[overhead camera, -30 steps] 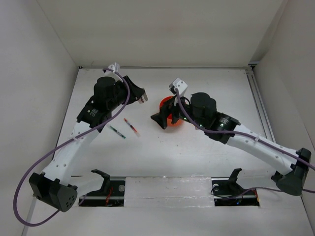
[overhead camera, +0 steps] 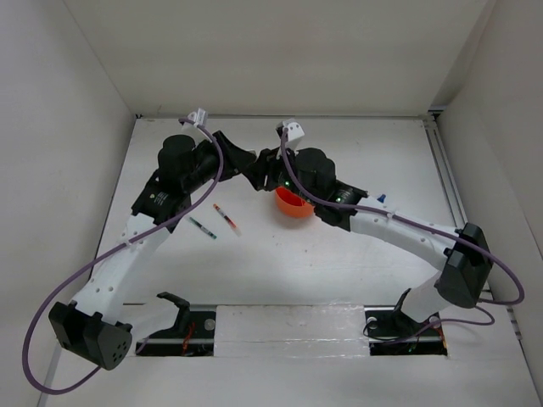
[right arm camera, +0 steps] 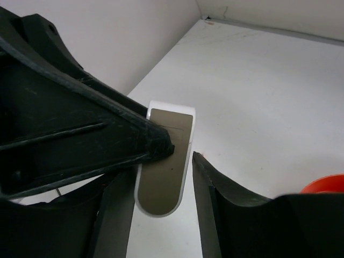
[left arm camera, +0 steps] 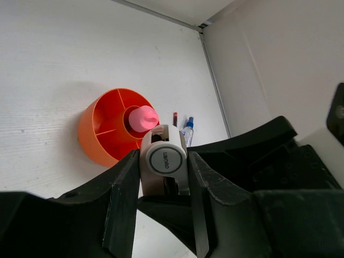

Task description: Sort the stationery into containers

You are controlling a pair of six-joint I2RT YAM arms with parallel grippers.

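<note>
My left gripper is shut on a small white-capped deli item point(left arm camera: 165, 158) with a grey side point(right arm camera: 166, 161), held upright. My right gripper point(overhead camera: 267, 165) has come up against it, its fingers part open around the item; whether they grip it I cannot tell. The orange round container point(overhead camera: 295, 209) sits on the table below, with divided compartments and a pink piece inside in the left wrist view.
An orange pen point(overhead camera: 226, 216) and a teal pen point(overhead camera: 203, 228) lie on the table's left. A blue-capped bottle point(left arm camera: 188, 129) lies beyond the container. Walls enclose the table on the sides and back.
My right gripper has moved back and left to meet the item in my left gripper, turning as it came. The left arm has barely moved.
</note>
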